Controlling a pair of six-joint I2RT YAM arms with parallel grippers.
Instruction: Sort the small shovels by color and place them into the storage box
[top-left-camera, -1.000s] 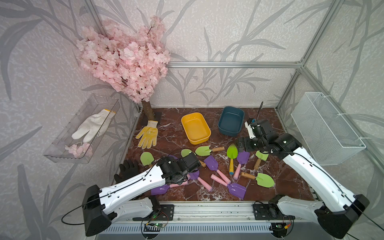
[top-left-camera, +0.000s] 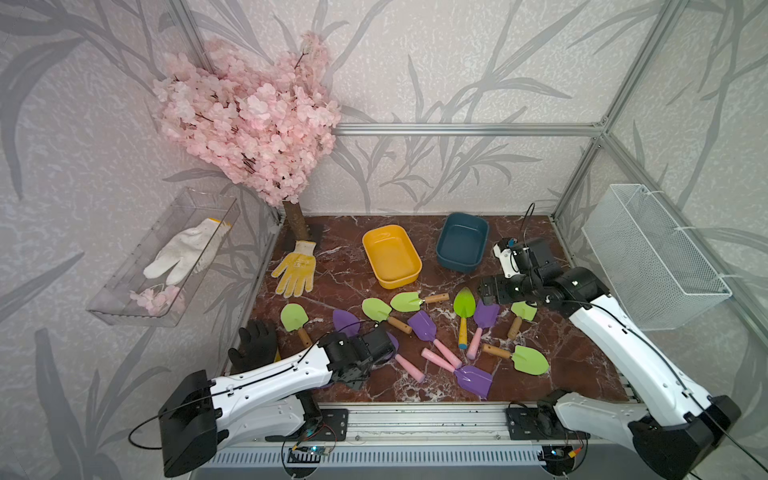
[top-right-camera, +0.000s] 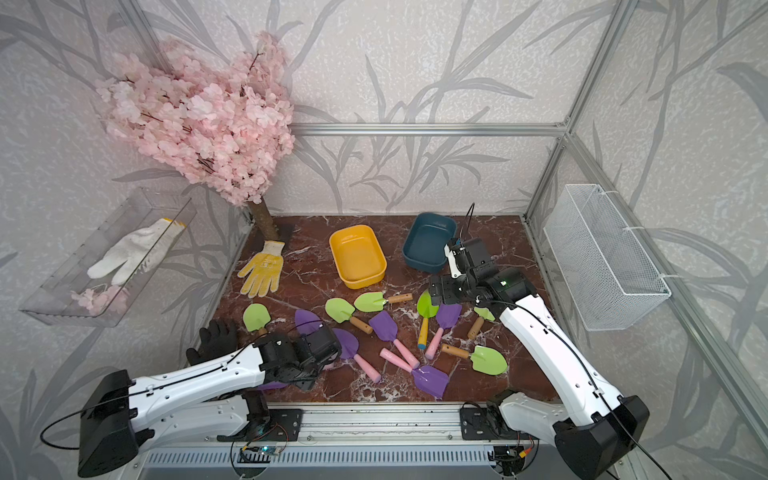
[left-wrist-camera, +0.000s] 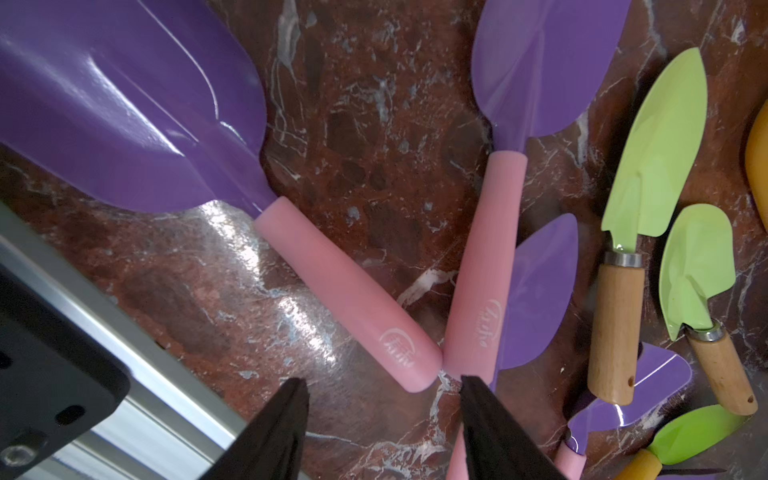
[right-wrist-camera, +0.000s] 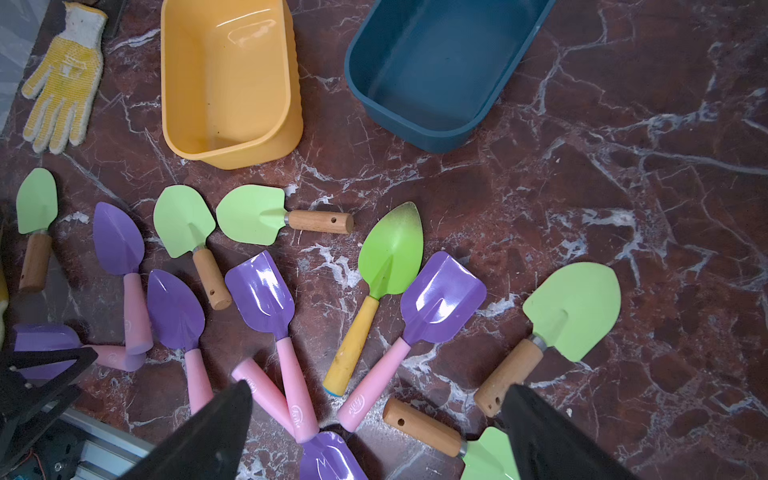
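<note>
Purple shovels with pink handles and green ones with mostly wooden handles lie across the dark marble table. In the left wrist view my left gripper is part open above the table, nothing between its fingers; the pink handle ends of two purple shovels, one at upper left (left-wrist-camera: 352, 296) and one upright in view (left-wrist-camera: 484, 272), lie just ahead of its tips. My right gripper hangs open and empty over the right side, above a pink-handled purple shovel (right-wrist-camera: 444, 296) and a green one (right-wrist-camera: 576, 308). The yellow box (right-wrist-camera: 232, 80) and blue box (right-wrist-camera: 448, 64) are empty.
A yellow-white glove (top-left-camera: 297, 270) lies beside the blossom tree (top-left-camera: 248, 112). A black glove (top-left-camera: 256, 345) is by the left arm. A clear bin (top-left-camera: 104, 310) hangs at left, a white wire basket (top-left-camera: 664, 264) at right. The back right table is bare.
My left arm has moved down and toward the table's front, uncovering more of the green and purple blades behind it while covering the front-left purple shovel. The right arm has shifted only slightly.
</note>
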